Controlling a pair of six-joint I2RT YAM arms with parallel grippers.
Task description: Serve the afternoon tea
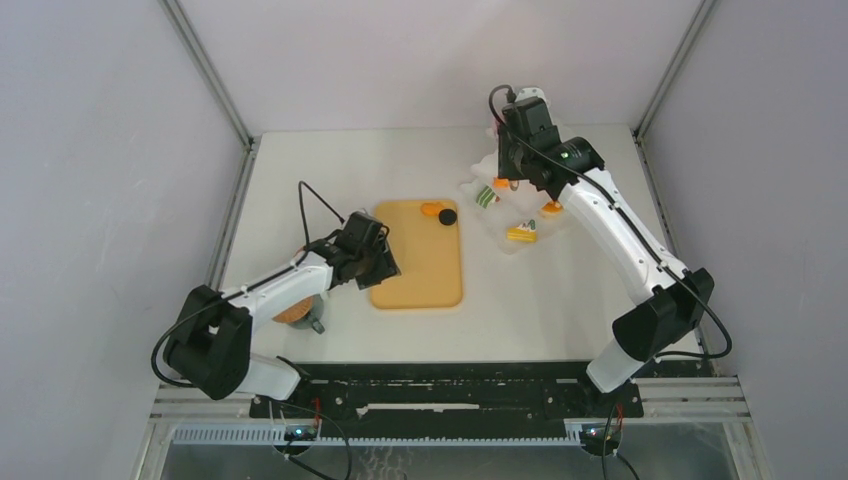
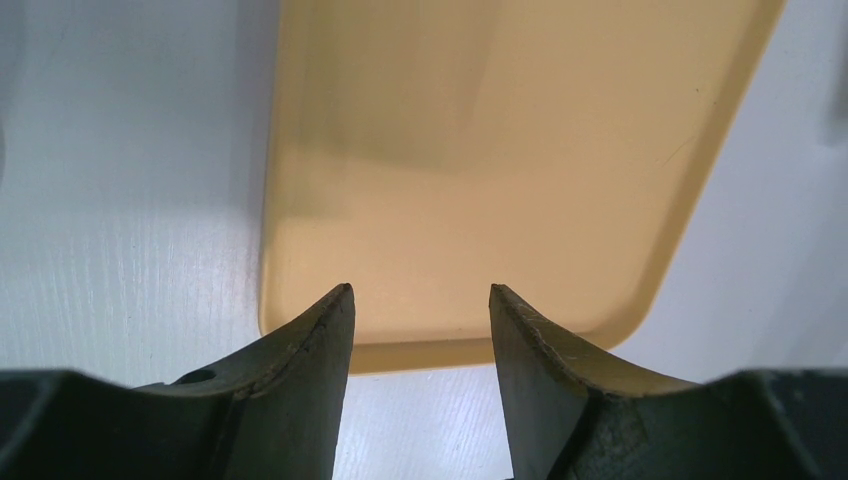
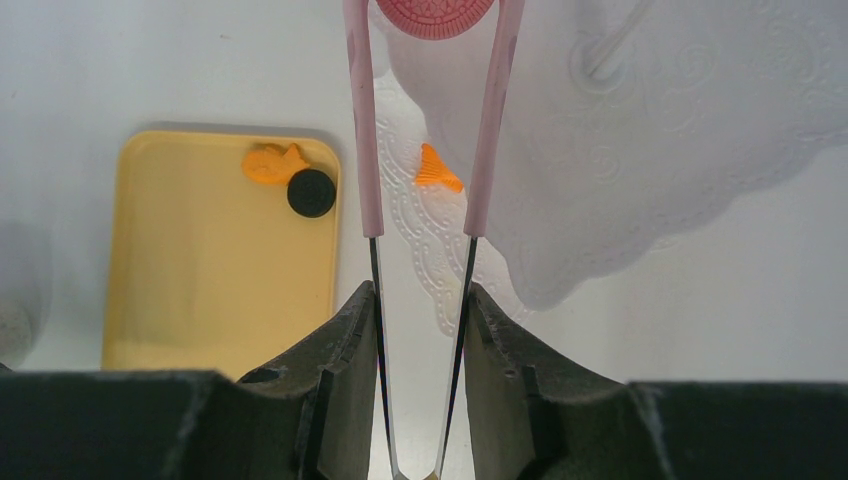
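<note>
The yellow tray holds an orange fish-shaped piece and a black round piece at its back right. My left gripper hangs open over the tray's bare part, nothing between its fingers. My right gripper is raised over the white lace-edged stand, holding pink-tipped tongs between its fingers. A pink ribbed item appears at the tongs' far end; whether it is gripped I cannot tell. Cake-like pieces, one yellow and one green-striped, sit on the stand.
At the front left a cup with a brownish top is partly hidden under my left arm. The table is clear at the back left and front right. Walls enclose the sides and back.
</note>
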